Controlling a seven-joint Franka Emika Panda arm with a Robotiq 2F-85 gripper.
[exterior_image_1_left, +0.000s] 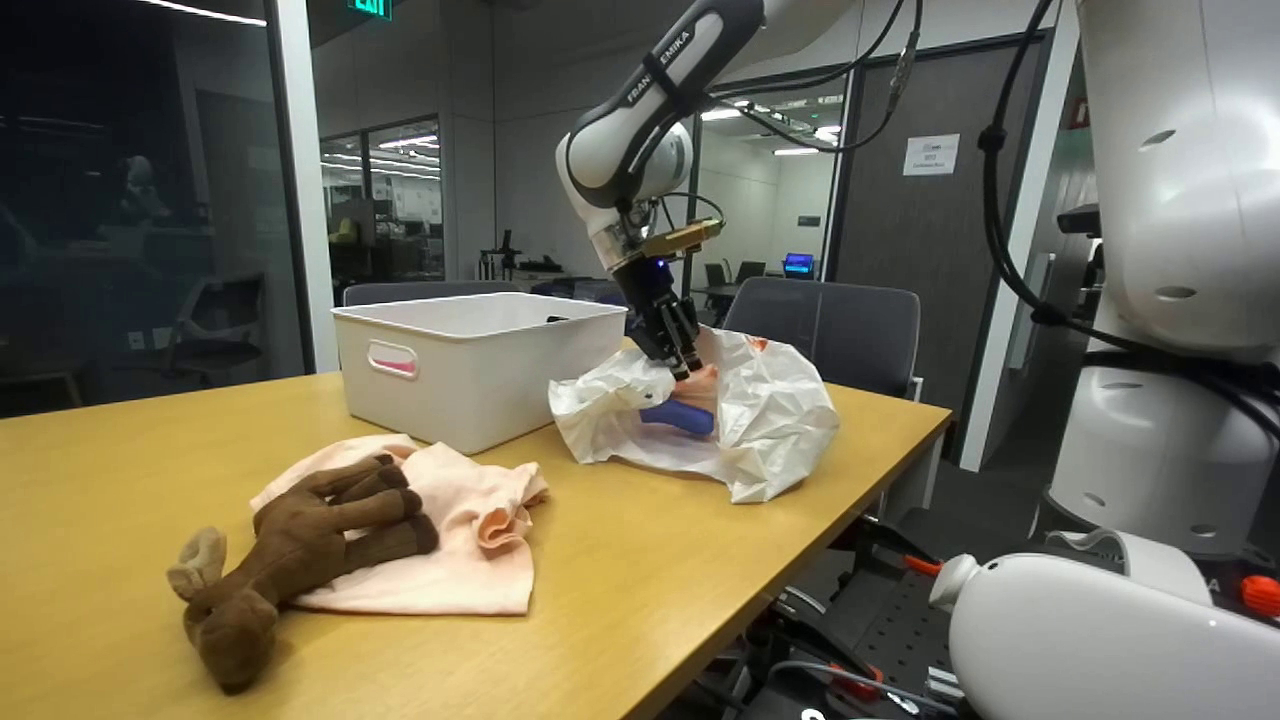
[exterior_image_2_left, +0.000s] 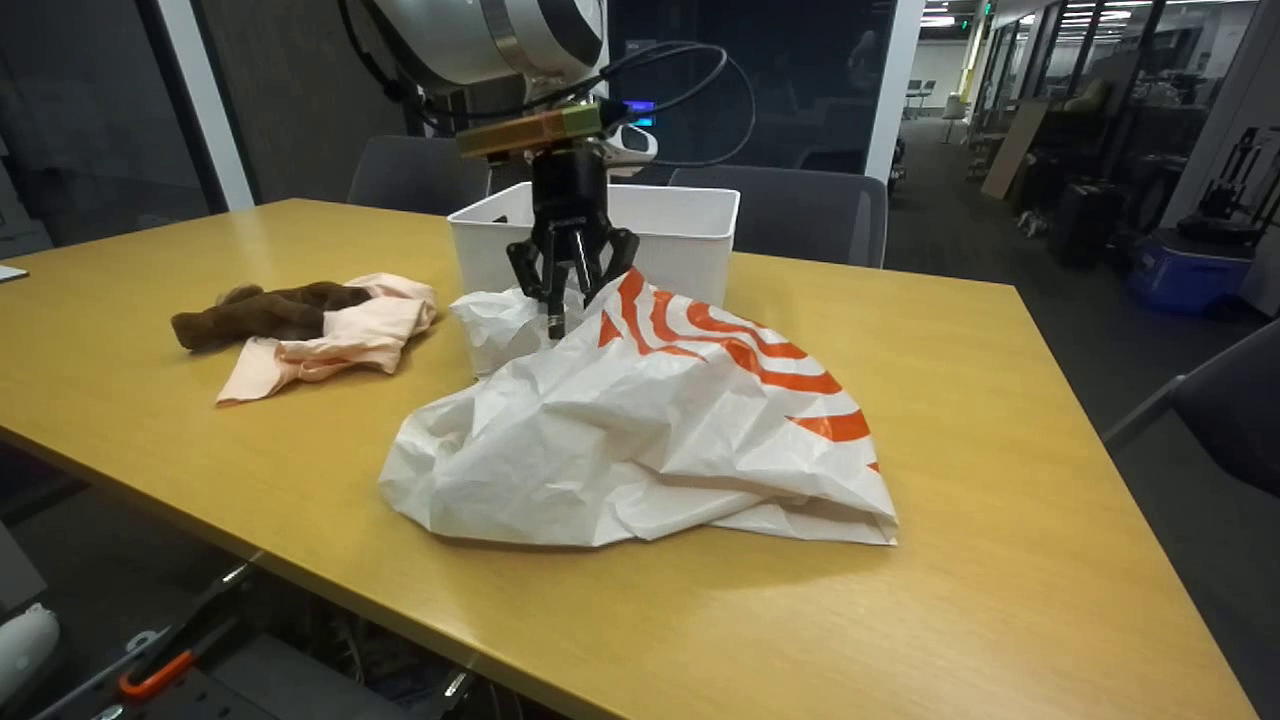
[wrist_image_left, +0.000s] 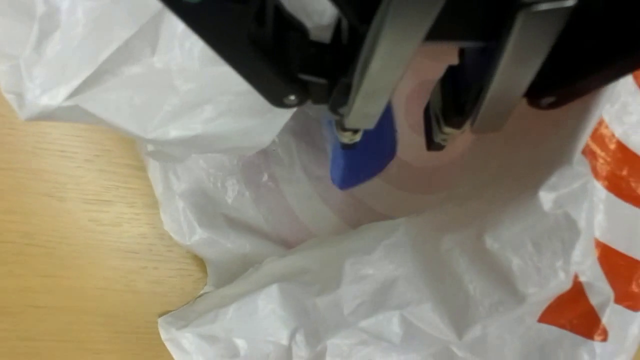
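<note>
The white plastic bag (exterior_image_1_left: 780, 438) with orange stripes lies crumpled on the table, its mouth facing exterior view 1. Inside that mouth rests a blue cloth-like piece (exterior_image_1_left: 678, 416), just below my gripper (exterior_image_1_left: 681, 364). In the wrist view the fingers of my gripper stand apart. There, the blue piece (wrist_image_left: 363, 165) shows beneath and behind one finger, not spanning the gap; whether it touches that finger I cannot tell. From exterior view 2 the bag (exterior_image_2_left: 600, 444) hides the blue piece, while my gripper (exterior_image_2_left: 555, 314) points down at the bag's far side.
Close behind the bag stands a white bin (exterior_image_1_left: 480, 372). A brown plush animal (exterior_image_1_left: 312, 534) lies on a peach cloth (exterior_image_1_left: 480, 576) to its front left. Bare table (exterior_image_2_left: 960, 480) lies to the bag's right in exterior view 2.
</note>
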